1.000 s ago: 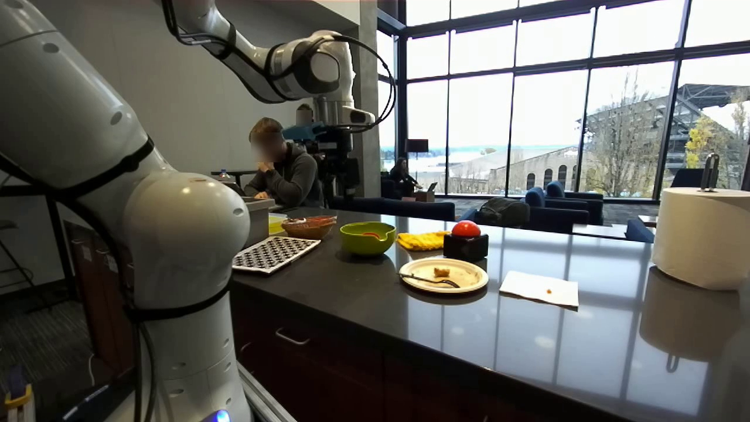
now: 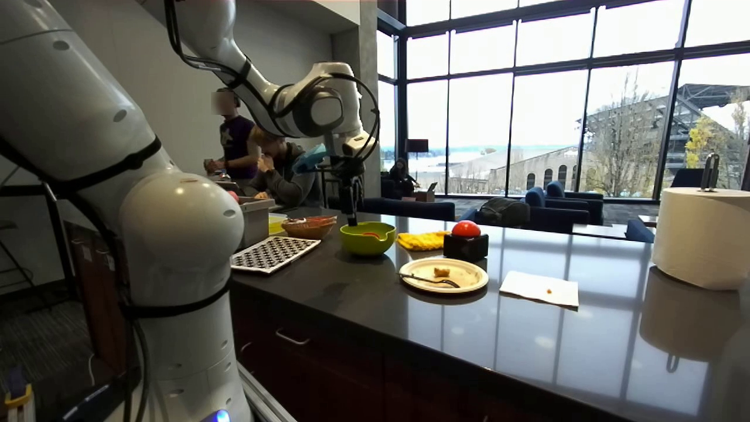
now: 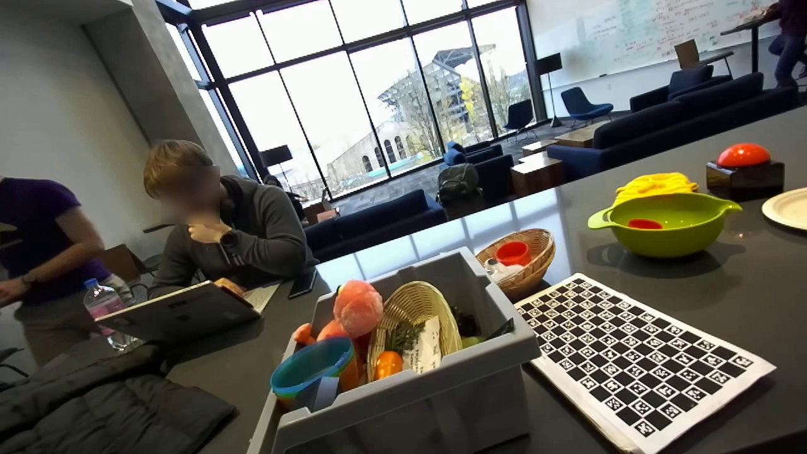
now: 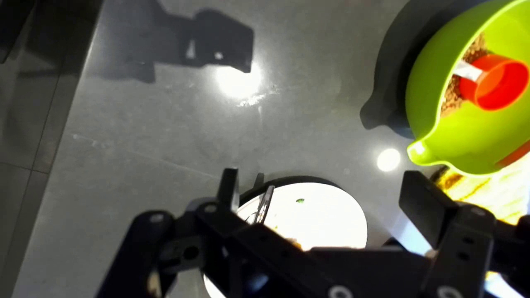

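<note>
A green spouted bowl point(image 2: 367, 240) stands on the dark counter, with a red cup point(image 4: 494, 82) and some brown granular contents inside it. In exterior view 1 my gripper point(image 2: 352, 217) hangs, tilted, at the bowl's back left edge; whether it touches cannot be told. The wrist view has my gripper open, fingers wide apart, with nothing held. Between and beyond those fingers a white plate point(image 4: 328, 213) shows, partly covered by the gripper body, and a dark fork point(image 4: 263, 204) rests on it. The bowl point(image 4: 422, 94) is cut off at that view's right edge.
Around the bowl are a yellow cloth point(image 2: 422, 241), a red button on a black box point(image 2: 465, 246), a checkered board point(image 3: 643, 363) and a wicker basket point(image 3: 533, 276). A grey bin point(image 3: 423, 401) full of items, a napkin point(image 2: 539, 288) and paper towels point(image 2: 703, 239) stand farther off.
My arm has come down and my gripper has tilted, its fingers now lower and nearer the bowl. A person in purple has come into view behind. The counter objects have not moved.
</note>
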